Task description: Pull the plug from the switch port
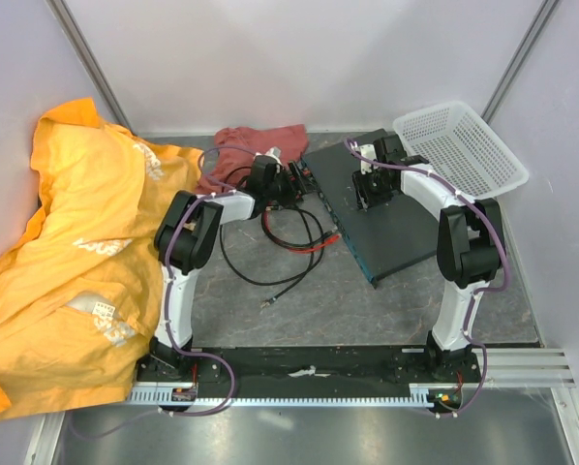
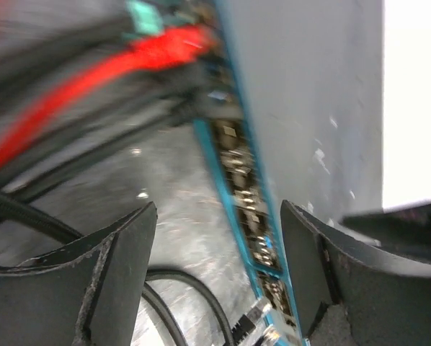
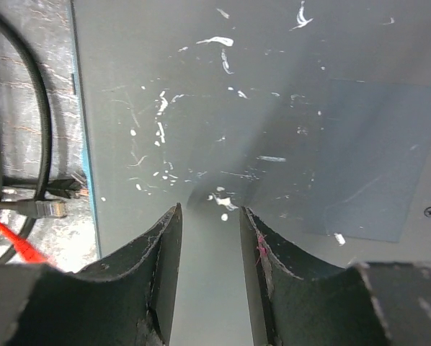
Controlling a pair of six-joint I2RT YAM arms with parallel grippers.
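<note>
The dark flat switch [image 1: 398, 228] lies tilted at the right, its blue-edged port side [image 2: 233, 169] facing left. At the far part of that side, a red plug [image 2: 176, 47] and a black plug [image 2: 190, 94] sit at the ports, blurred in the left wrist view. My left gripper [image 1: 296, 191] is low by this row, fingers apart, no plug between its fingers. Over the switch's scratched top hangs my right gripper, partly open with nothing between its fingers. Whether it touches the surface I cannot tell.
Black cables [image 1: 260, 282] loop over the grey table left of the switch, with a loose connector [image 3: 50, 209] near its edge. A white basket [image 1: 461, 145] stands behind right, a red cloth [image 1: 260, 145] behind left, and an orange cloth [image 1: 86, 242] covers the left.
</note>
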